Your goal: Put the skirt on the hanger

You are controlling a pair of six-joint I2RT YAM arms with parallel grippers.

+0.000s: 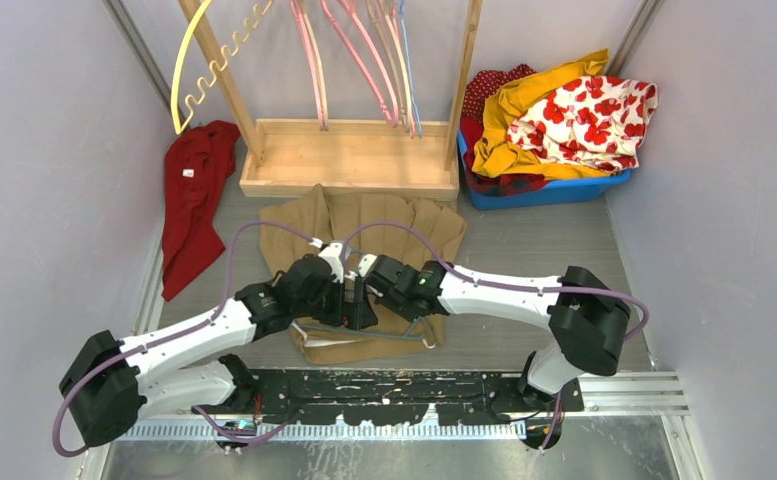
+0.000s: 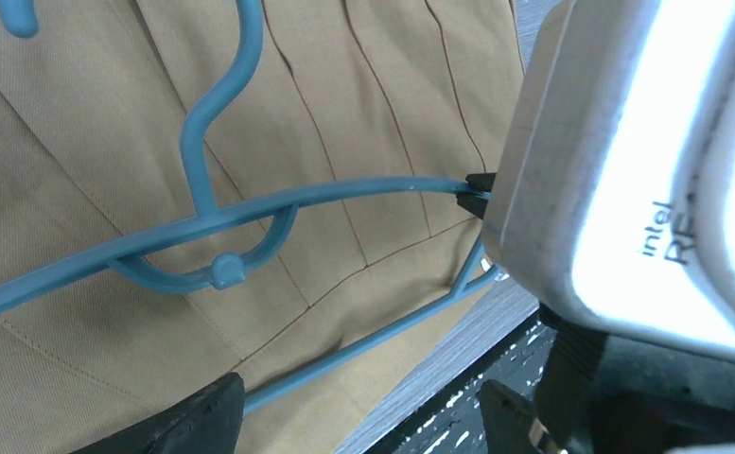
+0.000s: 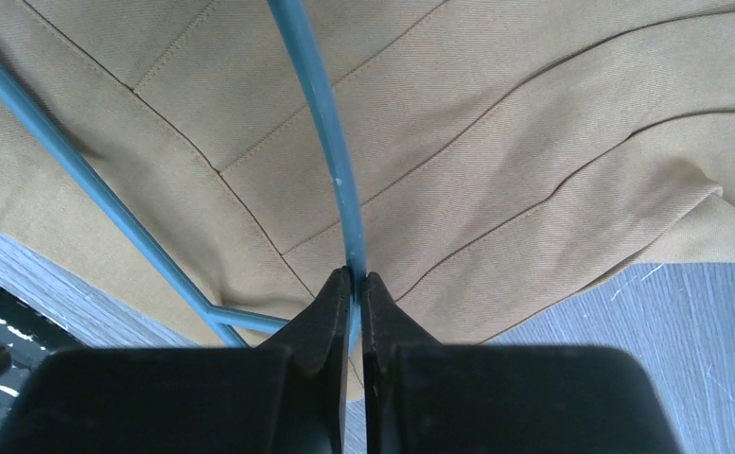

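The tan pleated skirt (image 1: 309,212) lies flat on the grey floor in front of the wooden rack. Across it lies a blue hanger (image 2: 79,269), its lower bar (image 1: 384,334) near the skirt's front edge. My right gripper is shut on the hanger's curved upper arm (image 3: 330,142). In the left wrist view my left gripper stands open over the skirt, the lower bar passing behind one finger (image 2: 214,407). Contact between that finger and the bar cannot be told. Both arms hide the middle of the skirt in the top view.
Pink, tan, blue and yellow hangers (image 1: 190,60) hang on the wooden rack (image 1: 349,180) at the back. A red garment (image 1: 189,215) lies left. A blue basket (image 1: 554,195) of clothes stands at the back right. Some floor is free on the right.
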